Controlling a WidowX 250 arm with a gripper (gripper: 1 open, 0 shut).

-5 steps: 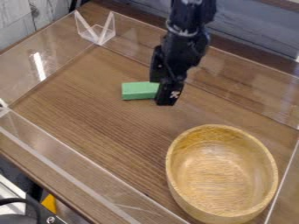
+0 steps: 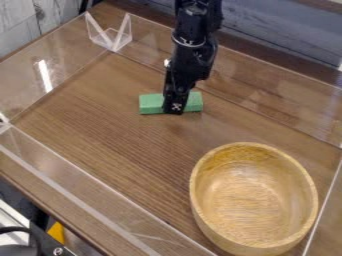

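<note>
My black gripper (image 2: 175,100) hangs from the back of the table, low over a green block (image 2: 151,104) in the centre-left of the camera view. The block lies flat, and the gripper covers its middle, with parts showing on both sides. The gripper is open around it; whether the fingers touch it cannot be seen clearly.
A large yellow bowl (image 2: 254,165) stands at the front right of the wooden table. A clear wire-like holder (image 2: 110,32) is at the back left. The front left and front middle of the table are clear.
The gripper has moved left and back, coming over the green block and now covering its middle. The block looks unmoved.
</note>
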